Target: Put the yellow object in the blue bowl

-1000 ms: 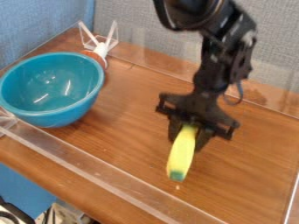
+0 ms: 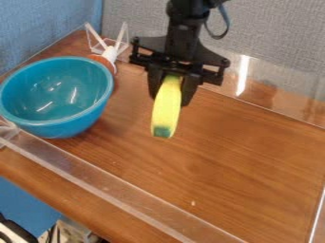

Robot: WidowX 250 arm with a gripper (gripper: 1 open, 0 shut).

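Observation:
The yellow object [image 2: 166, 106], long and banana-shaped with a greenish lower tip, hangs nearly upright from my black gripper [image 2: 173, 85]. The gripper is shut on its upper end, and that end is partly hidden between the fingers. To the left stands the blue bowl [image 2: 91, 116], its inside visible and empty. Gripper and yellow object are both to the right of the bowl's rim, apart from it and seemingly above the table.
Behind the bowl is an orange and white item with white prongs [image 2: 109, 44]. The wooden table [image 2: 241, 161] is bare at the centre and right. A clear low barrier [image 2: 121, 190] runs along the front edge, and grey padded walls stand behind.
My gripper has moved left and up, with the yellow object still in it. The bowl has stayed in place.

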